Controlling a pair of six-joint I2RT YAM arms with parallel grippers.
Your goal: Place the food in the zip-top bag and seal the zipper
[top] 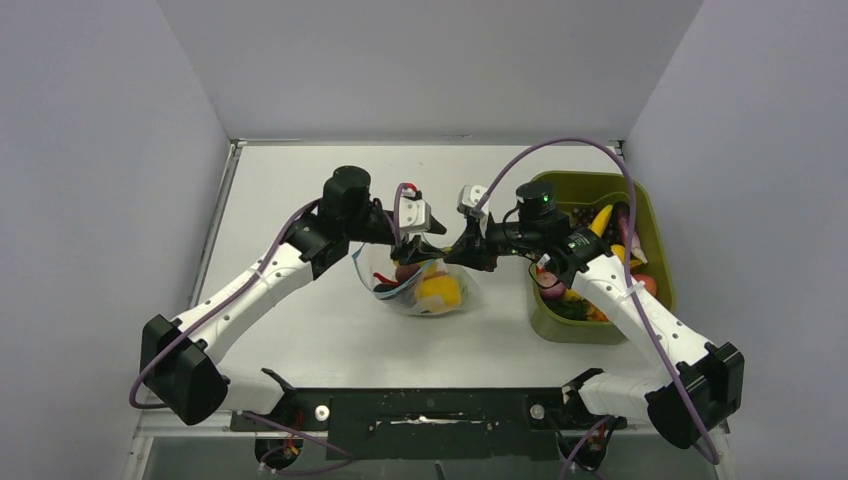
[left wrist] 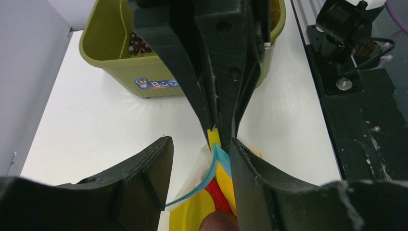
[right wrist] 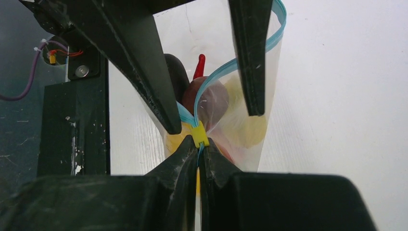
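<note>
The clear zip top bag [top: 418, 297] stands on the table with food inside, its blue-edged mouth gaping. In the right wrist view, a red chili [right wrist: 199, 67] and a dark brown round item [right wrist: 211, 98] show inside it. My right gripper is shut on the yellow zipper slider [right wrist: 199, 134] at one end of the blue zipper. Over the bag's mouth, my left gripper stands part open, its fingers [left wrist: 154, 173] on either side of the blue zipper strip [left wrist: 211, 171] close to the slider. Nothing is gripped by the left fingers.
A green bin [top: 570, 330] full of play fruit and vegetables stands at the right, beneath my right arm. Bare white table [top: 290, 200] lies to the left and behind the bag.
</note>
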